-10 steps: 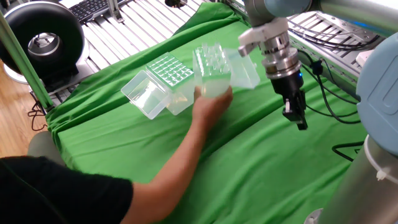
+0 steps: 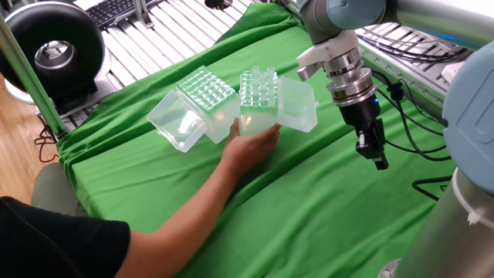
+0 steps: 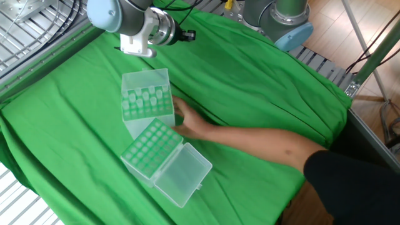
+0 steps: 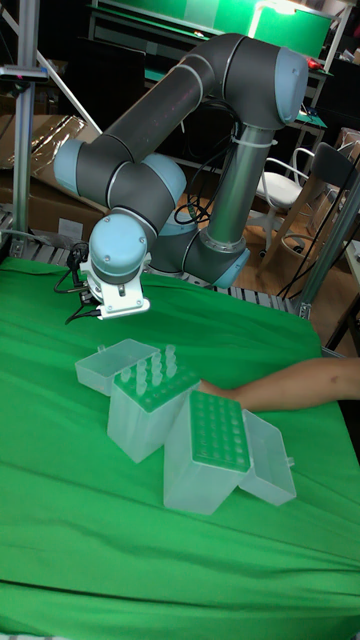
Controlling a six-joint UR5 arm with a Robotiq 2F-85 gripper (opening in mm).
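Note:
Two clear tip boxes with open lids stand side by side on the green cloth. One box (image 2: 258, 91) has several pipette tips standing up from its rack, best seen in the exterior view 3 box (image 4: 149, 411). The other box (image 3: 152, 149) shows a green grid with no tips standing above it. A person's hand (image 2: 248, 147) is on the side of the box with the raised tips. My gripper (image 2: 380, 161) hangs off to the lid side of that box, apart from both boxes. Its fingers are small and dark, and their gap cannot be made out.
Green cloth (image 2: 309, 208) covers the table, with folds and wide bare areas around the boxes. The person's forearm (image 3: 256, 140) reaches across it. Loose black cables (image 2: 421, 147) run behind my gripper, near the robot's base.
The hand has shifted the box with the raised tips slightly left, towards the other box, and it now looks settled on the cloth. My arm has moved slightly right and down.

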